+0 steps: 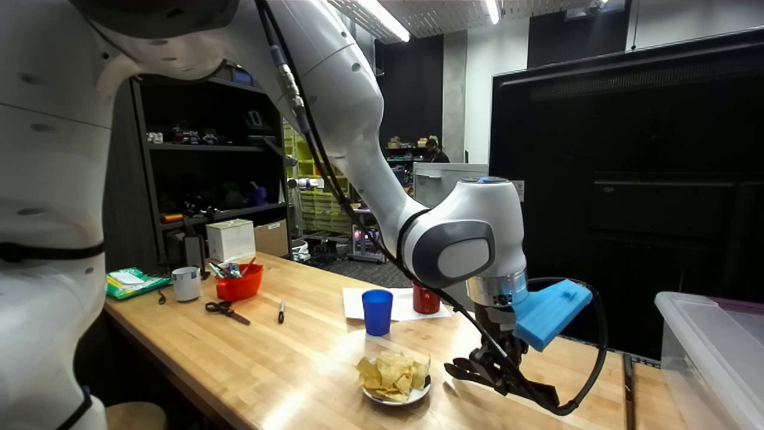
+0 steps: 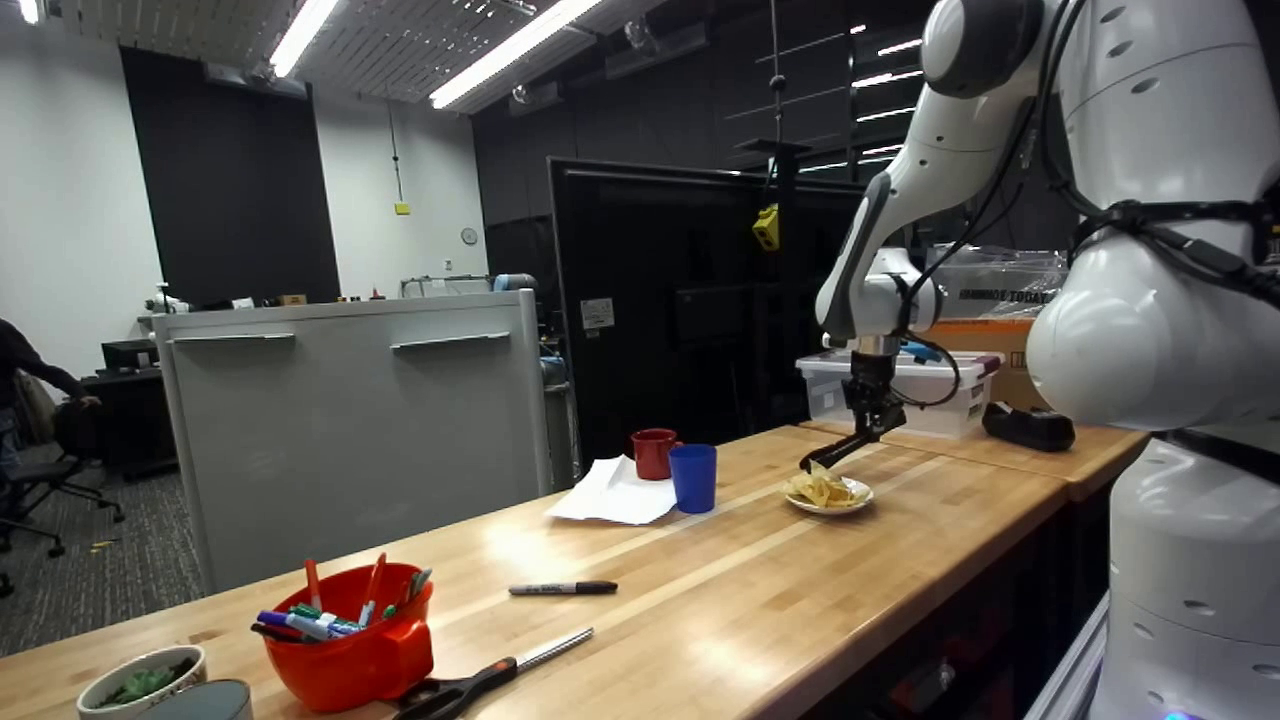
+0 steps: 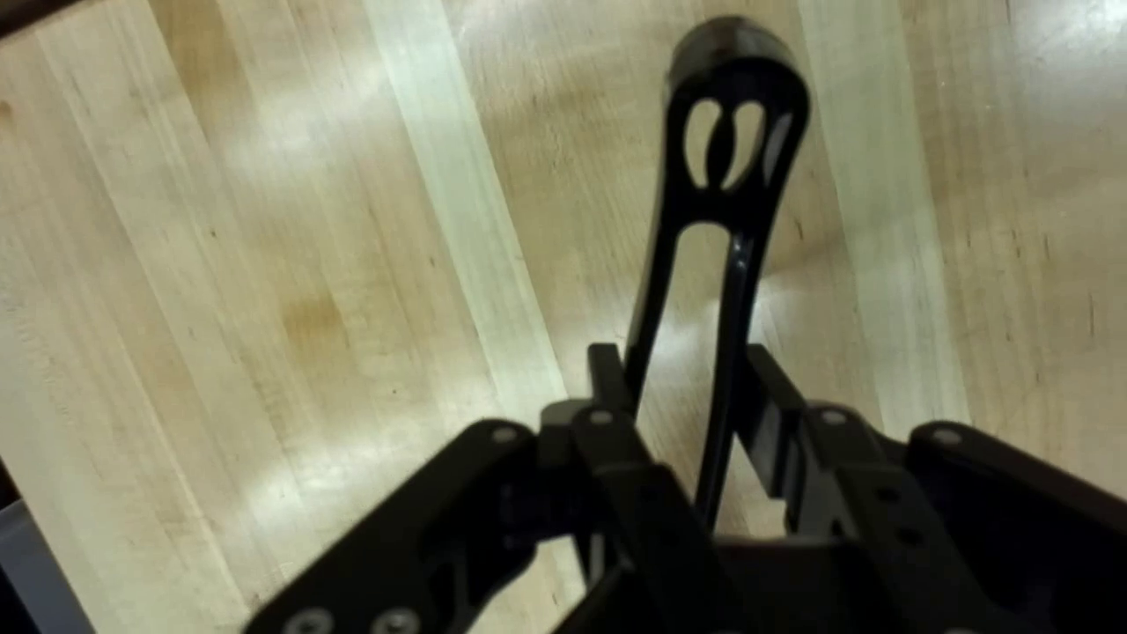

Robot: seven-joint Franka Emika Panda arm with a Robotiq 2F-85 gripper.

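My gripper is shut on a black slotted utensil [image 3: 710,207], which looks like tongs. Its rounded head points away from the fingers, with bare wood behind it in the wrist view. In exterior view 1 the utensil [image 1: 464,368] is tilted, one end reaching left toward a small white plate [image 1: 404,402] that bears yellow chips [image 1: 390,374]. From exterior view 2, the utensil [image 2: 837,454] slants down, its tip overlapping the area just behind the chips [image 2: 823,486]; whether they touch cannot be told.
Farther along the table stand a blue cup [image 1: 377,312] and a red mug [image 1: 425,298] by white paper [image 1: 354,304]. A red pen holder [image 2: 348,654], scissors [image 2: 480,684] and a marker [image 2: 564,588] lie farther off. A clear bin [image 1: 709,358] stands right.
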